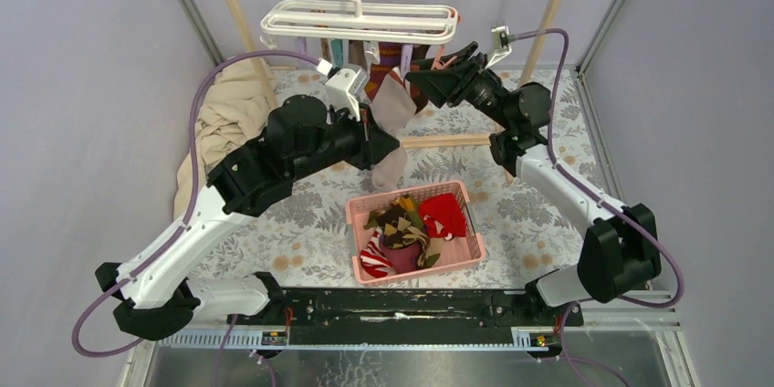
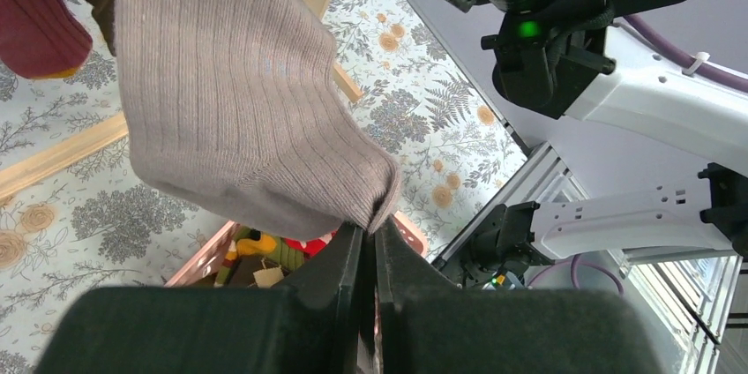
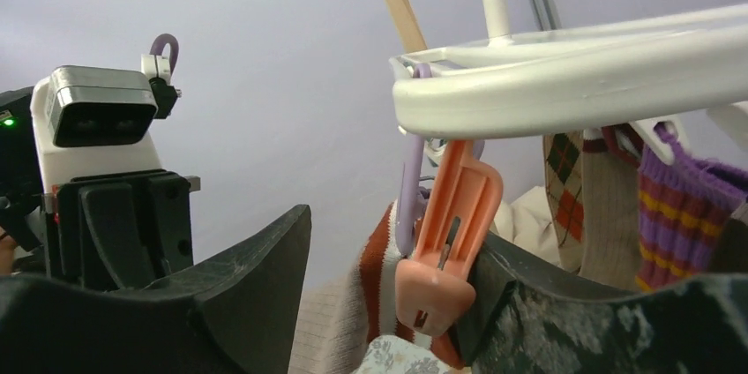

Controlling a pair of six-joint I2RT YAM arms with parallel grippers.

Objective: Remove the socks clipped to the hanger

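The white clip hanger point(image 1: 359, 33) hangs from the rack, socks clipped below it. My left gripper is shut on a pale grey sock point(image 2: 238, 92), pulled down toward it. My right gripper point(image 1: 429, 77) is at the hanger's right end, fingers part open around an orange clip point(image 3: 445, 242); a lilac clip point(image 3: 408, 189) is beside it, with a red-and-white striped sock part point(image 3: 379, 286) behind. Other socks, one purple with yellow stripes point(image 3: 679, 215), hang further along.
A pink basket point(image 1: 356, 232) below holds several socks. Beige cloth point(image 1: 214, 131) lies at the left of the rack. Wooden rack bars cross the patterned floor, which is clear on either side of the basket.
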